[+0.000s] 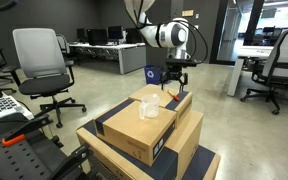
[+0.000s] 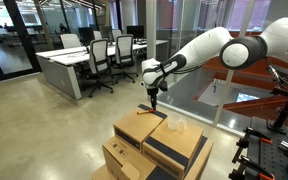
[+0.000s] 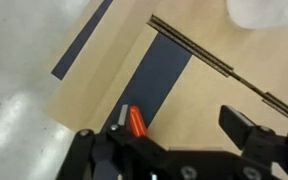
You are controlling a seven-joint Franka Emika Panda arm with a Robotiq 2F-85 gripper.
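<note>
A small red object (image 1: 175, 97) lies on a dark strip across the top of the far cardboard box. In the wrist view the red object (image 3: 137, 122) shows close beside the left finger, its lower part hidden by the gripper. My gripper (image 1: 174, 81) hangs above that box, pointing down. Its fingers are open, and the wrist view (image 3: 177, 127) shows cardboard and part of a dark strip between the fingertips. A translucent white container (image 1: 150, 106) stands on the box tops, apart from the gripper; part of it (image 3: 262, 10) enters the wrist view's upper right corner.
Several cardboard boxes (image 2: 162, 155) with dark strips form the raised work surface, with a seam (image 3: 199, 52) between tops. Open floor (image 2: 59, 140) lies beyond their edges. Office chairs (image 1: 50, 76) stand farther off.
</note>
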